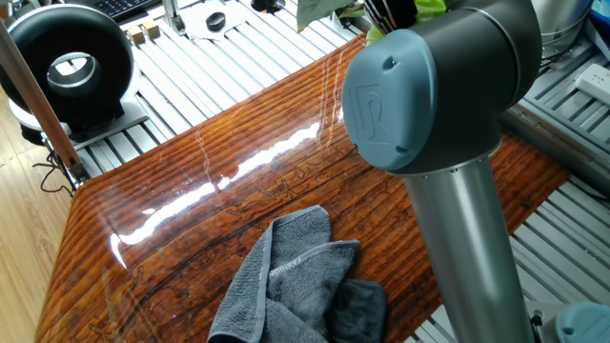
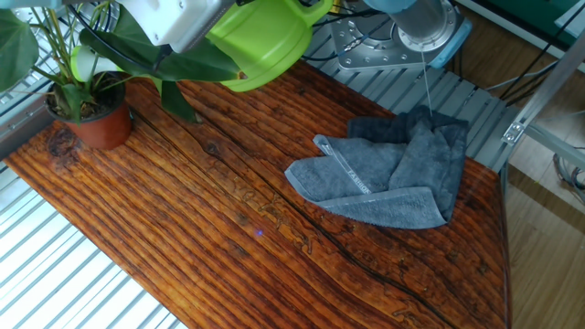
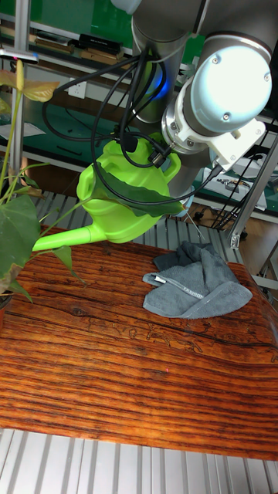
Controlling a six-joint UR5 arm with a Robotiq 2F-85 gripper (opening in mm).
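Observation:
A bright green watering can (image 3: pixel 127 201) is at the back of the wooden board, its spout (image 3: pixel 70 239) pointing left toward the potted plant (image 2: pixel 99 119). In exterior view 2 the can (image 2: pixel 265 46) appears tilted at the top edge, partly behind a large leaf. My arm's wrist with a white bracket (image 3: pixel 236 147) is just right of the can in exterior view 3. Cables, the leaf and the can hide the gripper's fingers, so its fingers and any hold on the can cannot be made out. Only the arm (image 1: pixel 467 86) shows clearly in exterior view 1.
A crumpled grey towel (image 2: pixel 384 178) lies on the wooden board (image 2: pixel 210 210), near the arm's base. Black cables loop around the wrist. A black ring-shaped device (image 1: pixel 71 71) stands beyond the board in exterior view 1. Much of the board is clear.

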